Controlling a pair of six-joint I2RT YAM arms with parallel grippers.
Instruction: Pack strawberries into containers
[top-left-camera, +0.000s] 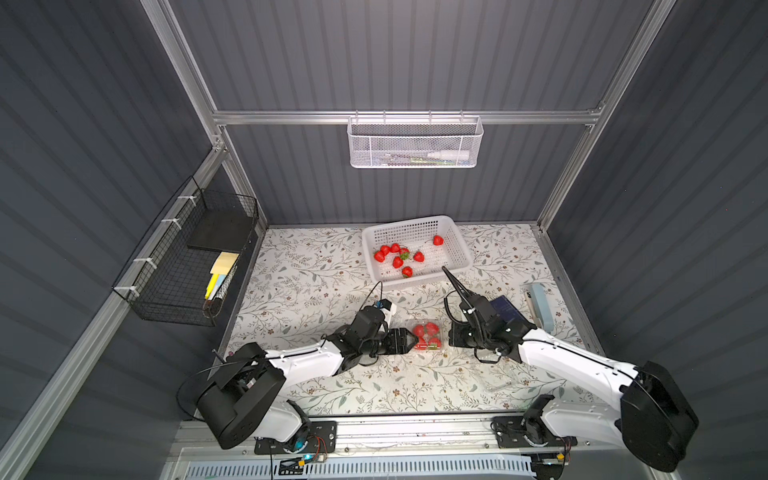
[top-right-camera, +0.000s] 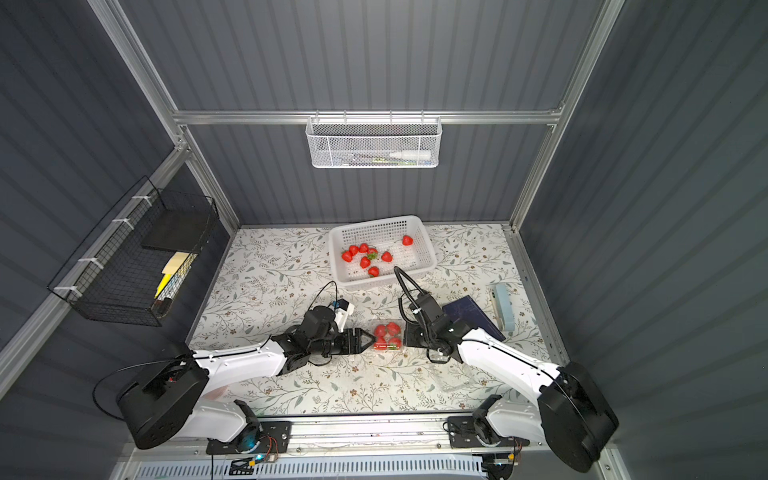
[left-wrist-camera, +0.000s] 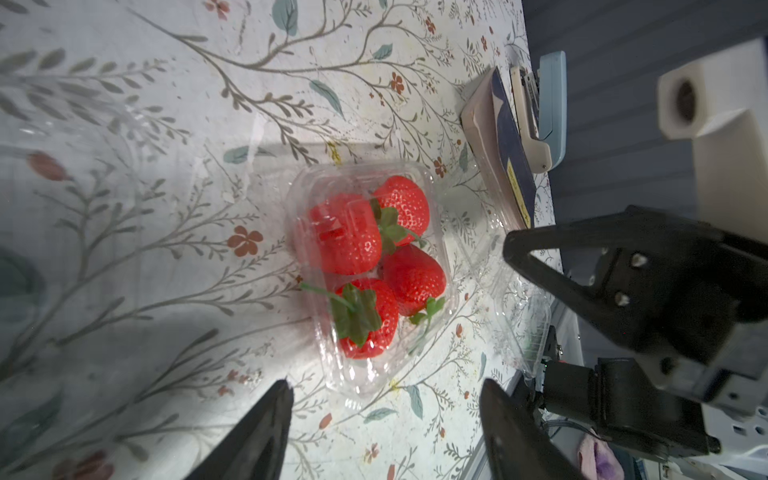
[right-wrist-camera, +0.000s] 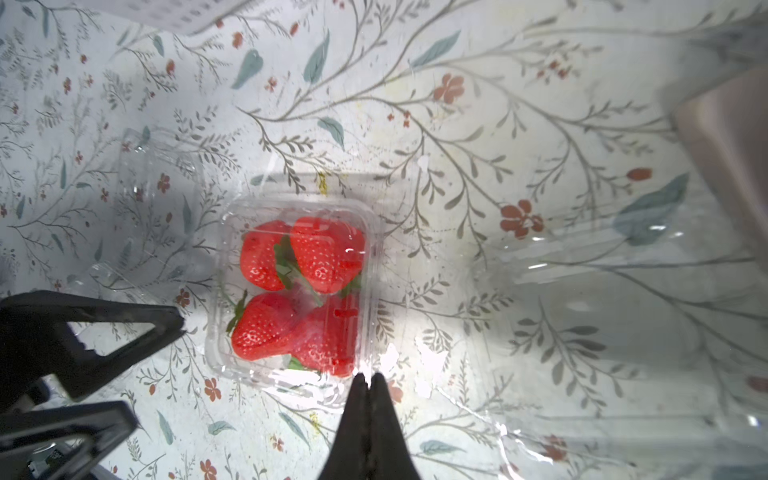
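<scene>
A clear lidded container (right-wrist-camera: 217, 320) holds several strawberries (left-wrist-camera: 352, 236) with green leaves and rests on the patterned table between both grippers. In the left wrist view, my left gripper is apart-fingered just beside the container, its gap empty. My right gripper stands shut at the container's near right corner in the right wrist view, nothing showing between its fingers. More strawberries (top-left-camera: 397, 262) lie loose in the white basket (top-left-camera: 460, 256) behind the arms.
Other clear plastic containers (right-wrist-camera: 632, 352) lie to the right of the packed one. A dark blue box (top-right-camera: 472, 314) and a light blue object (top-right-camera: 503, 306) stand farther right. Open table lies in front of the arms.
</scene>
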